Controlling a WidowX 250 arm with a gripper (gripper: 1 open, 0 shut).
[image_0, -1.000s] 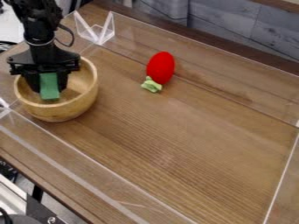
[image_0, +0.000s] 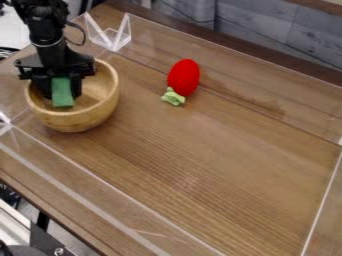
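My black gripper (image_0: 56, 70) reaches down from the top left into a wooden bowl (image_0: 90, 115) at the left of the camera view. A green object (image_0: 62, 92) is in the bowl, just below the fingertips. Whether the fingers grip it or only surround its top is hard to tell at this size.
A red oval object (image_0: 185, 77) lies at the top centre, with a small light-green item (image_0: 174, 97) just below it. The wooden table (image_0: 227, 180) is clear across the middle, right and front. A raised edge runs along the top right.
The gripper has moved slightly up the frame, and the green object and bowl appear shifted slightly with it.
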